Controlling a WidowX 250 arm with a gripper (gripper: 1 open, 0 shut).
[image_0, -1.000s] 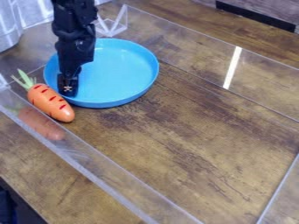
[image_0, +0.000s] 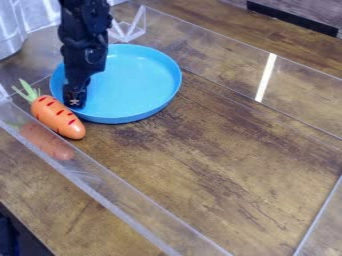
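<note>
A black robot gripper (image_0: 75, 92) reaches down from the top left into a blue round plate (image_0: 140, 85), its tip low over the plate's left side. The fingers are small and dark here, and nothing is visible held between them. A toy carrot (image_0: 56, 116) with orange body and green leaves lies just outside the plate at the lower left, near the gripper's tip.
Clear plastic walls (image_0: 147, 225) border the wooden table (image_0: 227, 160), whose middle and right are bare. A pale object (image_0: 7, 30) stands at the top left corner, behind the arm.
The gripper has shifted very slightly at the plate's left side. The carrot and plate look unchanged.
</note>
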